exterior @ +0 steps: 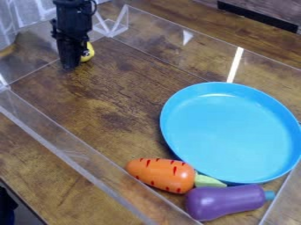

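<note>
My black gripper (70,54) is low at the upper left, just left of a small yellow object (87,53) that it partly hides. I cannot see clearly whether the fingers are shut or whether anything is between them. A blue plate (230,130) lies on the wooden table on the right. An orange toy carrot (160,174) and a purple toy eggplant (223,201) lie below the plate at the bottom right.
Clear plastic walls (77,141) border the wooden surface on several sides. The middle of the table (106,105), between gripper and plate, is bare.
</note>
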